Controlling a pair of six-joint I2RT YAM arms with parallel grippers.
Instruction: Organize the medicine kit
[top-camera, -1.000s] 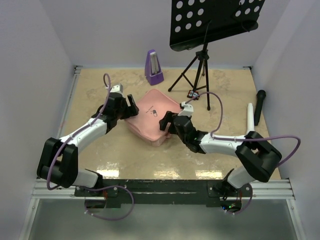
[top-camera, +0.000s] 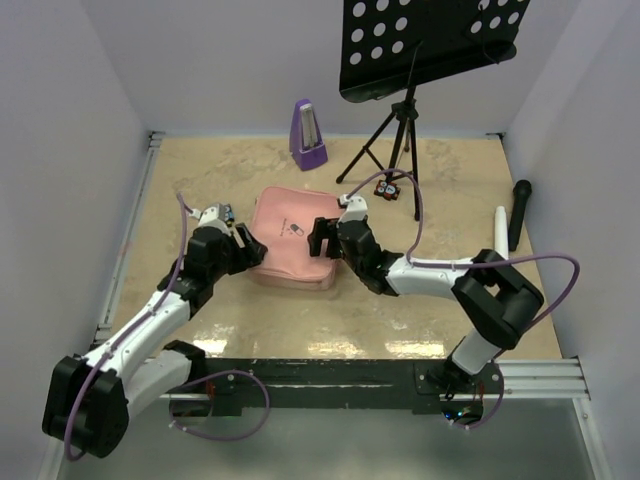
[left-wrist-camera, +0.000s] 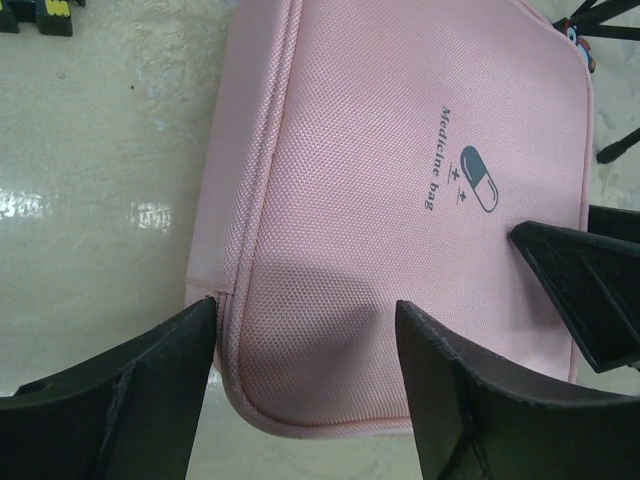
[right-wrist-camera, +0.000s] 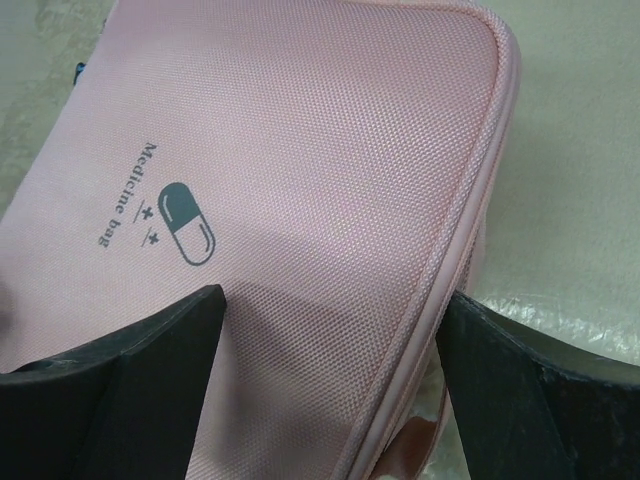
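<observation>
The pink medicine bag (top-camera: 295, 245) lies in the middle of the table, lid up with its pill logo showing. My left gripper straddles the bag's left edge near the front corner in the left wrist view, fingers part open around the fabric. My right gripper is at the opposite side edge, fingertips against the lid and rim, also part open. Whether either pinches the fabric firmly is unclear.
A purple metronome (top-camera: 308, 140) and a black music stand (top-camera: 405, 120) stand behind the bag. A microphone (top-camera: 519, 210) and a white rod (top-camera: 500, 232) lie at the right. The table's front is clear.
The bag has turned slightly to lie squarer to the table. The left gripper has come toward the front and left; the right gripper has moved slightly back and left.
</observation>
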